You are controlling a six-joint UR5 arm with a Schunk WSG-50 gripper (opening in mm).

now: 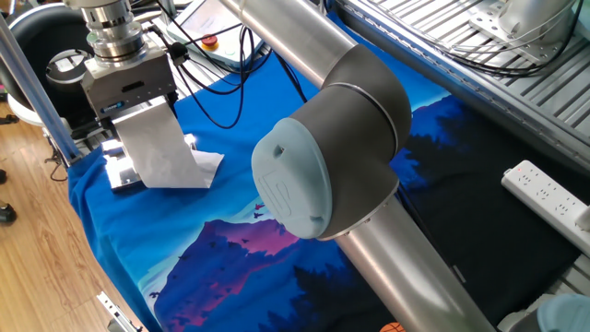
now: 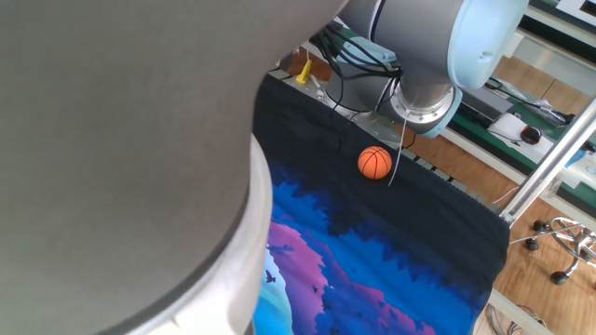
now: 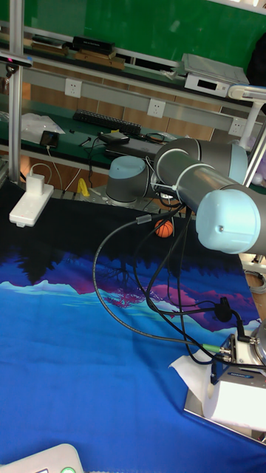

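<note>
A white paper roll with a loose sheet hanging from it is at the left end of the table in exterior view 1. Its holder has a shiny metal base. My gripper is right above and against the roll, pointing down. The paper and the gripper's body hide the fingertips, so whether they close on anything cannot be made out. Exterior view 3 has the roll at the lower right, its torn end sticking out to the left, below the gripper body.
An orange ball rests on the dark part of the tablecloth, near the arm's base. A white power strip lies at the far left corner. Black cables loop beside the arm. The blue cloth's middle is clear.
</note>
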